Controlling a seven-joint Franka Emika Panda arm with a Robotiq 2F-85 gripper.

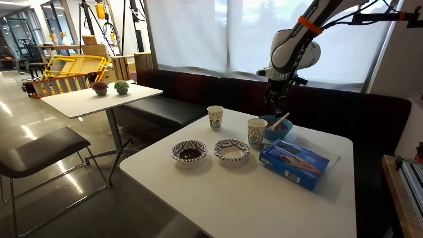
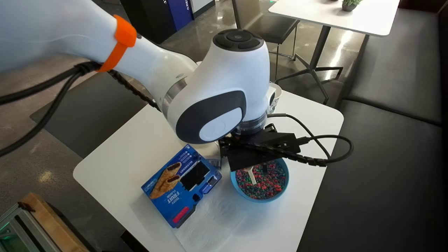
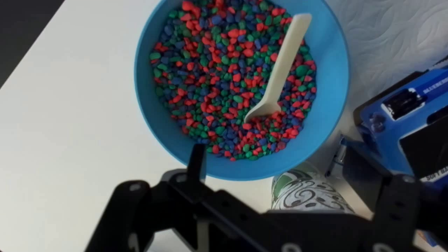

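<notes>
My gripper (image 1: 277,111) hangs above the far side of the white table, over the blue bowl. Its fingers stand wide apart in the wrist view, with one finger (image 3: 196,163) close to the bowl's rim and nothing held. Red, green and blue pebble-like bits fill much of the blue bowl (image 3: 336,90). A pale spoon (image 3: 282,63) leans in it, its scoop end resting on the bits and its handle toward the rim. Close to the bowl stands a patterned paper cup (image 1: 256,133), partly hidden behind the gripper in the wrist view.
A blue food box (image 1: 293,162) lies beside the bowl and cup, near a white paper towel (image 2: 210,226). Two patterned paper bowls (image 1: 189,159) sit further left, one with dark bits inside. A second cup (image 1: 214,118) stands behind them. The table's front is clear.
</notes>
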